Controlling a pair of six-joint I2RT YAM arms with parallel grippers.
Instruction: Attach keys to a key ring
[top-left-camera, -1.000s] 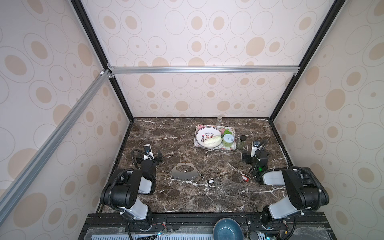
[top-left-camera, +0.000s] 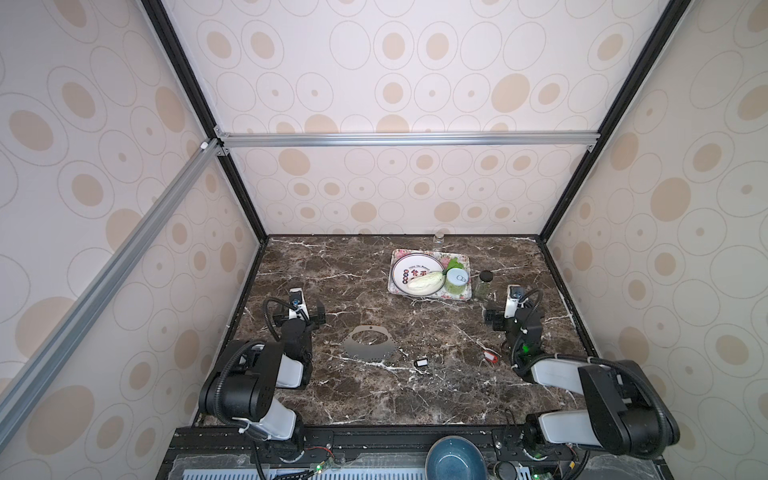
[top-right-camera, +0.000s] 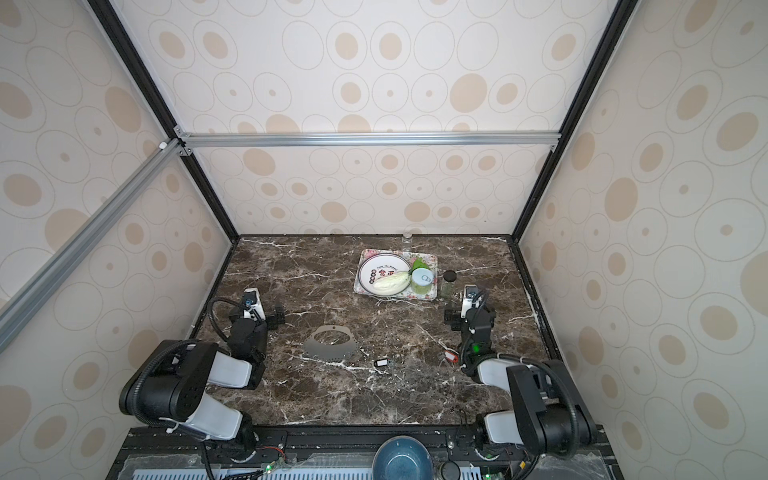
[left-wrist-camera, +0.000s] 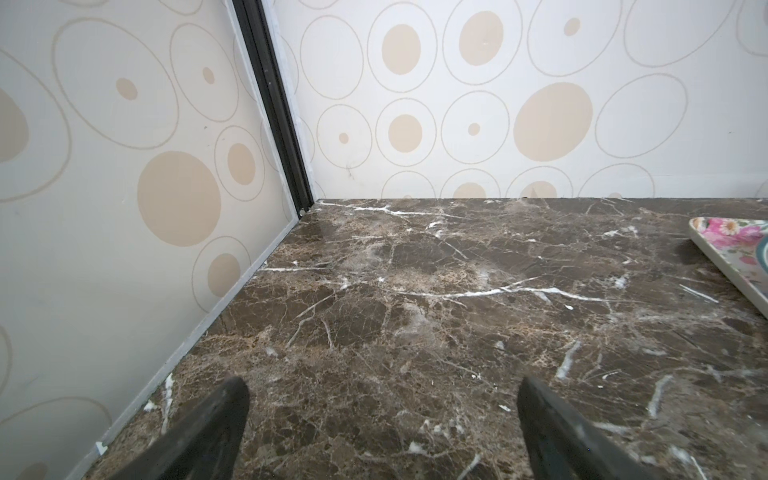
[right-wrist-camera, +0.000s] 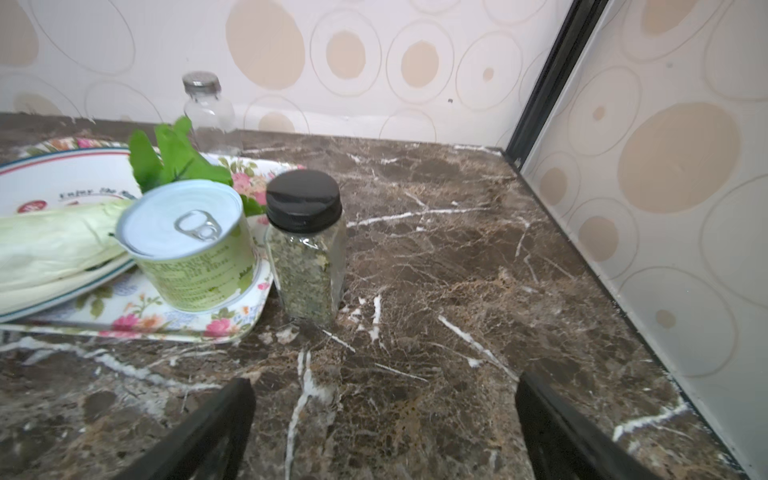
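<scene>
On the middle of the table lies a small black-and-white item (top-left-camera: 421, 363), too small to tell whether it is a key or a fob. To its right is a small red-and-white item (top-left-camera: 490, 357) that could be a key or a ring; I cannot tell. My left gripper stands open over bare marble at the left, its dark fingers (left-wrist-camera: 209, 432) wide apart and empty. My right gripper, also open and empty, is at the right side, short of the spice jar. Both small items are out of the wrist views.
A flat grey holed piece (top-left-camera: 369, 350) lies left of centre. At the back, a floral tray (top-left-camera: 397, 289) holds a plate, a cabbage and a can (right-wrist-camera: 192, 260), with a spice jar (right-wrist-camera: 305, 248) beside it. Bare table spreads across the left and front.
The right arm's elbow has swung outward to the right and slightly down, and its gripper has shifted a little to the right. The left arm and the small items look unmoved.
</scene>
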